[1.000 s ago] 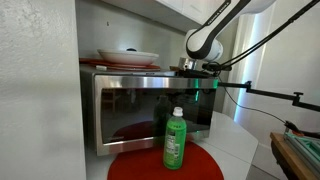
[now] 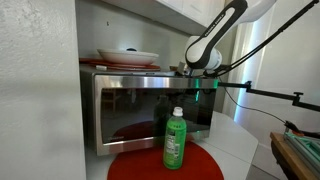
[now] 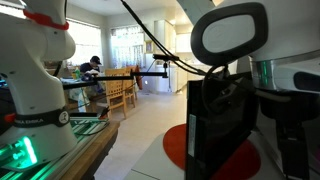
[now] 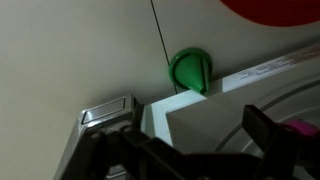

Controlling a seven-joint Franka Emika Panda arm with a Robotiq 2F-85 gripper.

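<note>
In the wrist view my gripper is open, its two dark fingers well apart at the lower edge. No held object shows between them. Ahead of the gap lies a small round green object (image 4: 187, 68) on a pale surface. Exterior view 1 has the arm (image 2: 205, 50) at upper right, reaching down behind the far end of a silver microwave (image 2: 150, 105); the fingertips cannot be made out there. In exterior view 2 a big white arm link (image 3: 235, 40) fills the upper right.
A green bottle (image 2: 175, 140) stands upright on a red round mat (image 2: 125, 165) before the microwave. A white bowl (image 2: 128, 57) sits on top of it. In the wrist view, a silver box-like thing (image 4: 105, 110) is left and a pale, round-rimmed container (image 4: 225, 115) is right.
The arm at the upper right has shifted slightly downward. Bottle, bowl and microwave stay where they were.
</note>
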